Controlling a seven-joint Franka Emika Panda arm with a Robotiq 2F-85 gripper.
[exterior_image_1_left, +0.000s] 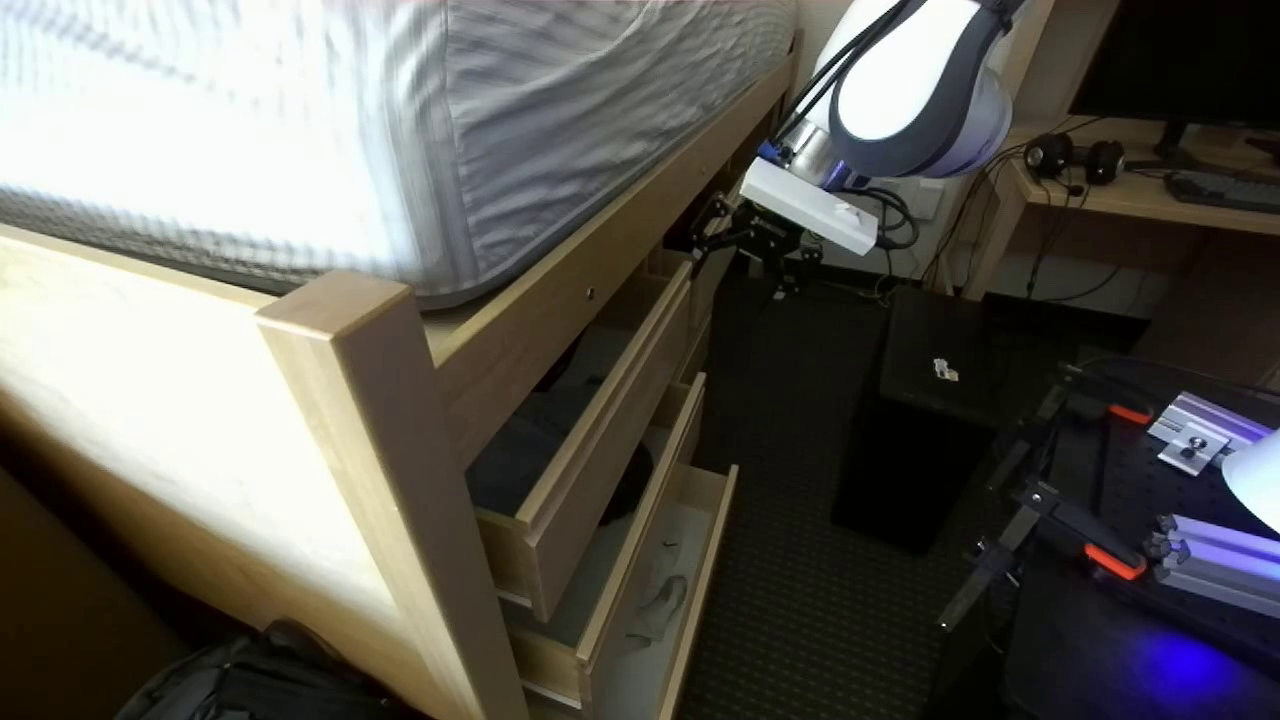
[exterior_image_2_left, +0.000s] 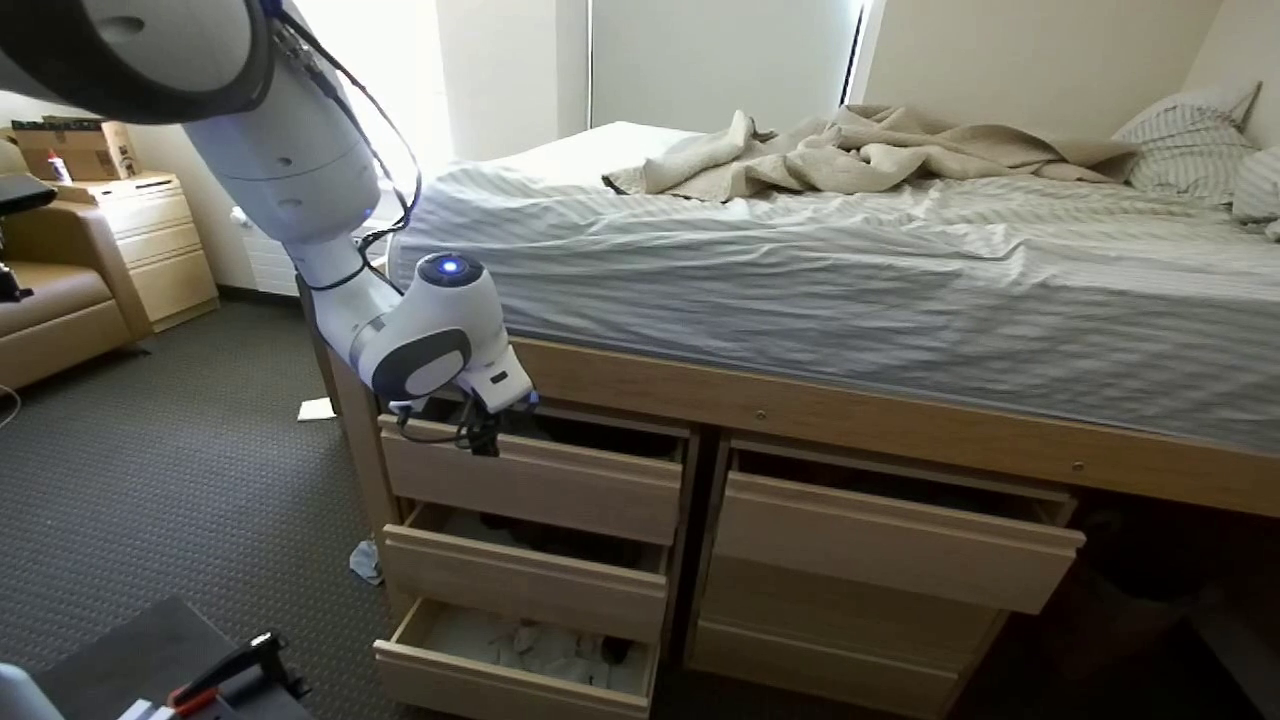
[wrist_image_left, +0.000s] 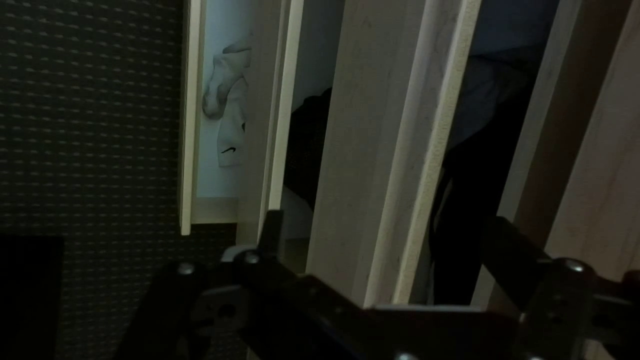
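Observation:
My gripper is wide open in the wrist view, its dark fingers far apart with nothing held. The front panel of the top drawer (wrist_image_left: 414, 150) runs through the space between them, though contact cannot be made out. In exterior view 2 the gripper (exterior_image_2_left: 483, 438) hangs at the left end of the top drawer (exterior_image_2_left: 540, 482). Below it, the middle drawer (exterior_image_2_left: 522, 580) and bottom drawer (exterior_image_2_left: 504, 686) are also pulled out. White socks (wrist_image_left: 229, 90), one with a black swoosh, lie in the bottom drawer. Dark cloth (wrist_image_left: 480, 174) shows inside the top one.
Beside these drawers, another drawer (exterior_image_2_left: 888, 540) stands partly out under the bed. A black box (exterior_image_1_left: 918, 420) occupies the floor opposite, and a black table (exterior_image_1_left: 1116, 648) with clamps stands nearer. Bare carpet (exterior_image_1_left: 768, 528) lies between the box and the drawers.

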